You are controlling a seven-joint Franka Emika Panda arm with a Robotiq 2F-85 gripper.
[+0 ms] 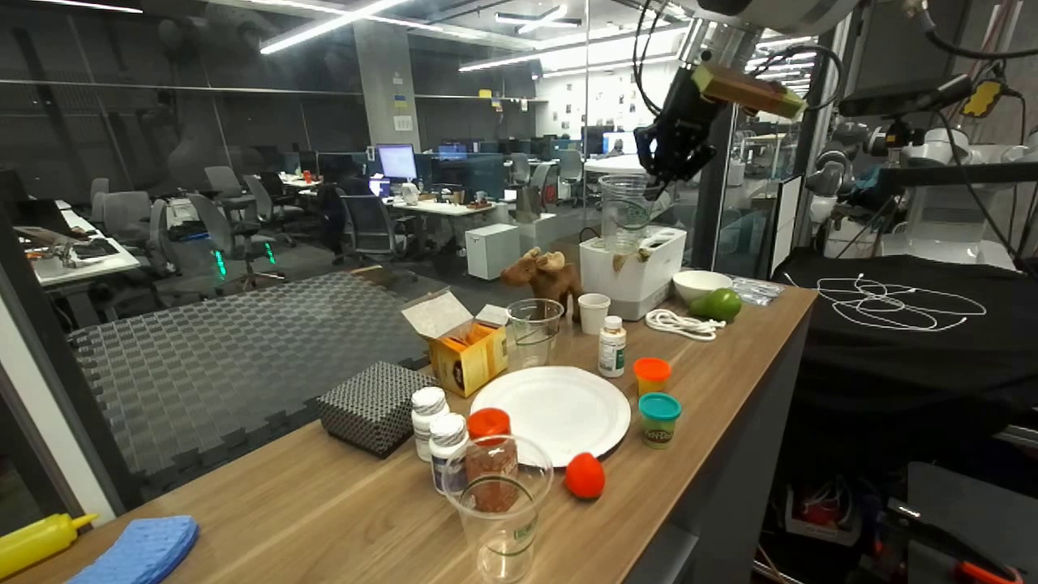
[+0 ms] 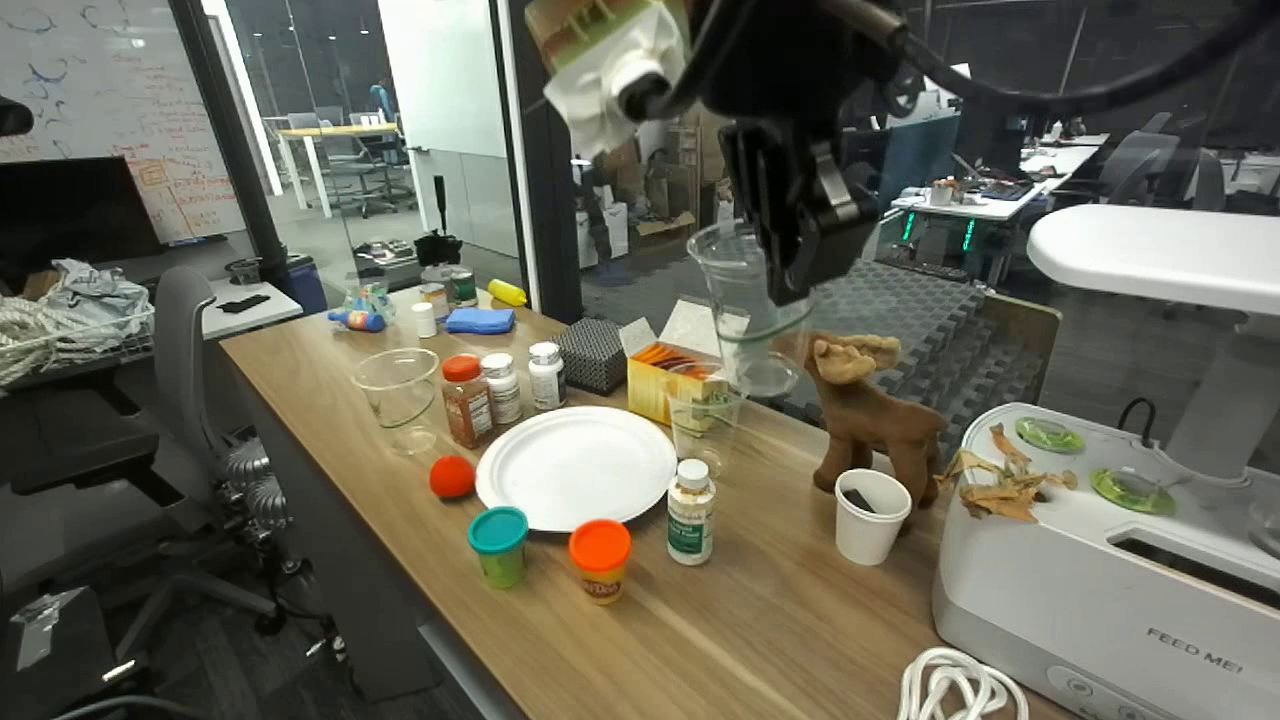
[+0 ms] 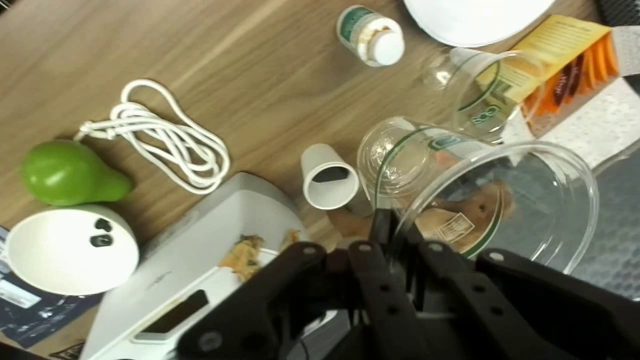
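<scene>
High above the table, my gripper (image 1: 659, 185) is shut on the rim of a clear plastic cup (image 1: 623, 216). In the wrist view that cup (image 3: 510, 198) extends up and right from my fingers, its wide mouth toward the camera and the moose figure visible through its wall. Exterior view 2 shows the cup (image 2: 746, 306) roughly upright beside my gripper (image 2: 792, 276), clear of the tabletop. A second clear cup (image 2: 705, 420) stands by the yellow tea box (image 2: 666, 386). Another clear cup (image 1: 501, 526) is at the near end of the table.
A white planter (image 2: 1080, 600), brown moose (image 2: 873, 414) and paper cup (image 2: 872, 516) stand below the held cup. Around the white plate (image 2: 576, 468) are a pill bottle (image 2: 690, 514), Play-Doh tubs and a red ball (image 2: 452, 476). A white cable (image 3: 168, 141) lies near a green pear (image 3: 72, 174).
</scene>
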